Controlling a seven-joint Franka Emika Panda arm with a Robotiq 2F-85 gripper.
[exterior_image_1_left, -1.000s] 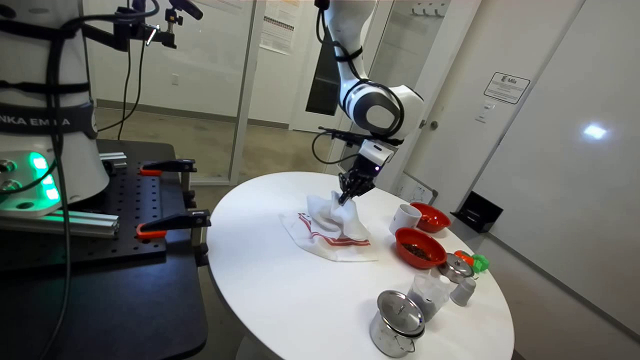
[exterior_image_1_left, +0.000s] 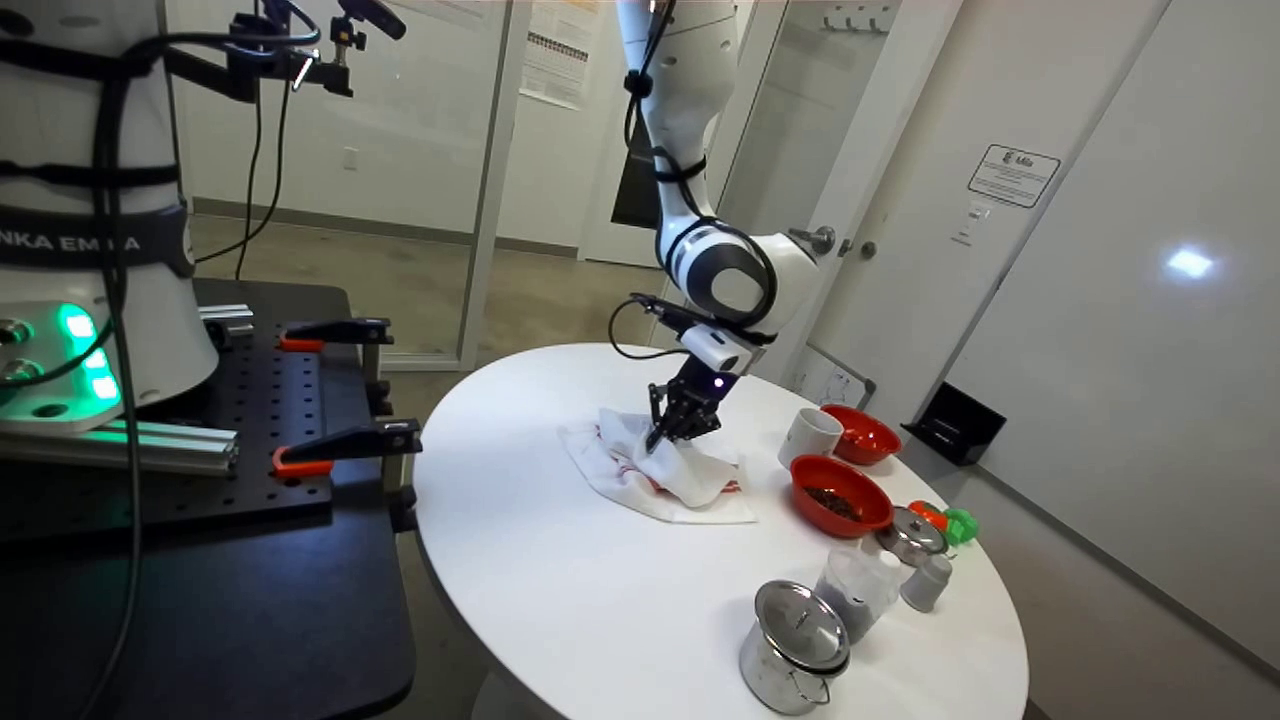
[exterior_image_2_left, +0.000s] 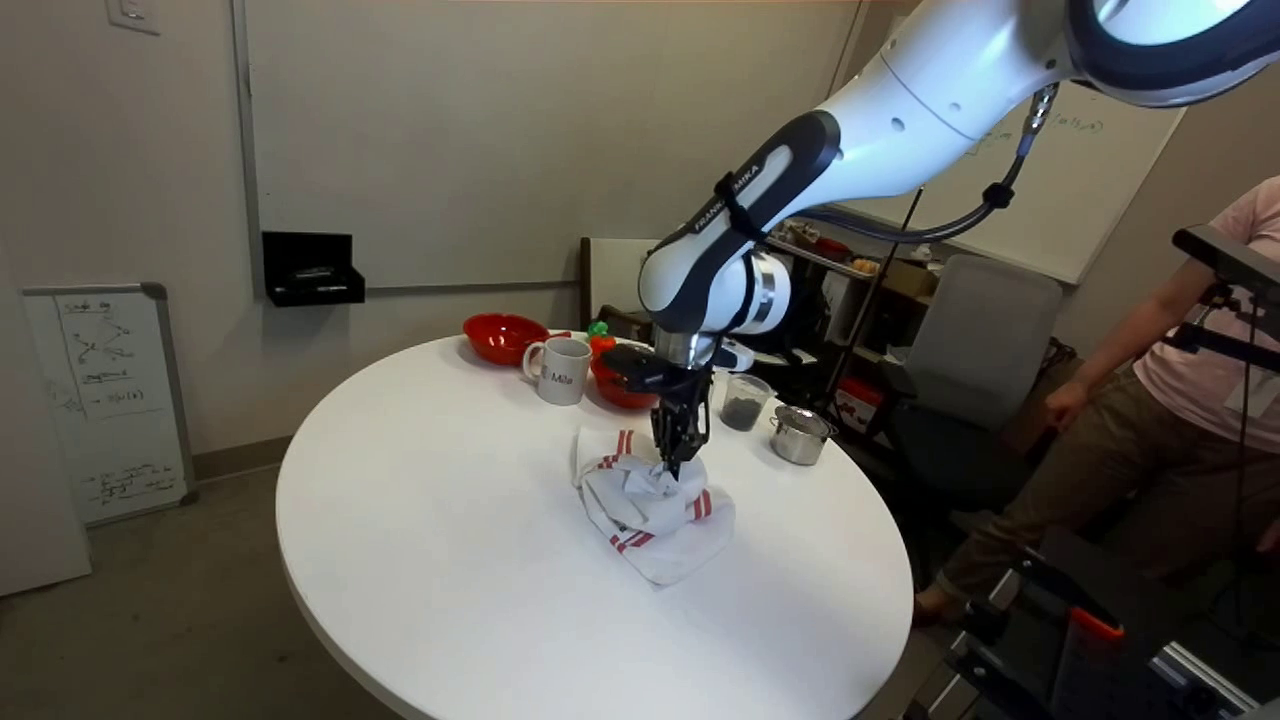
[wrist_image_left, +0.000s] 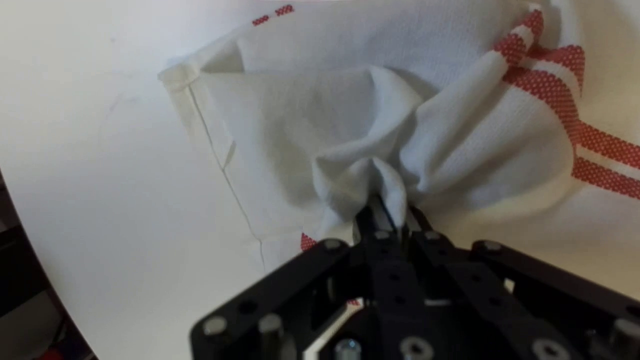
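A white towel (exterior_image_2_left: 648, 510) with red stripes lies rumpled on the round white table (exterior_image_2_left: 456, 576), some of it folded over itself. My gripper points down over the towel and is shut on a pinched bit of its cloth; folds spread out from the fingertips in the wrist view. From the side, the gripper (exterior_image_1_left: 666, 434) sits low, close to the tabletop, with cloth bunched around its tips. The fingertips themselves are partly covered by the cloth.
Beyond the towel stand a white mug (exterior_image_2_left: 561, 370), a red bowl (exterior_image_1_left: 861, 434) and another red bowl (exterior_image_1_left: 840, 496) with dark bits inside. A lidded steel pot (exterior_image_1_left: 792, 648) and a clear container (exterior_image_1_left: 858, 588) are further round. The table's near side (exterior_image_2_left: 456, 648) is bare.
My gripper has come down and a little to the left in exterior view 1, still pinching the towel. The raised part of the cloth has sunk and now lies flatter over the rest.
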